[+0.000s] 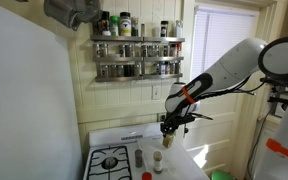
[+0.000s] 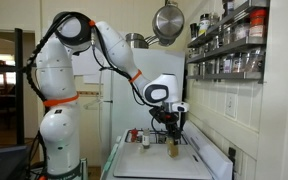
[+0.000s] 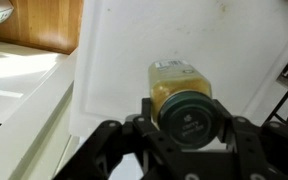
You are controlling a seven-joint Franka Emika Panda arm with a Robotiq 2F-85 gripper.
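Note:
A small jar [image 3: 177,76] with a dark green lid [image 3: 190,122] and a yellowish label is held upright, my gripper shut on it near the lid. In exterior view 1 the jar [image 1: 168,141] hangs beneath the gripper [image 1: 168,130], over the right side of the white counter. Exterior view 2 has the same jar [image 2: 172,151] in front of the wall, below the gripper [image 2: 171,140]. From above, its lid hides part of its body; whether its base touches the surface I cannot tell.
The stove [image 1: 110,162] lies left of the jar. Several small containers stand between them, among them a pale one [image 1: 157,161] and a red-topped one [image 1: 147,176]. Spice shelves [image 1: 136,72] line the wall above. Around the jar, the white surface [image 3: 114,75] is mostly bare.

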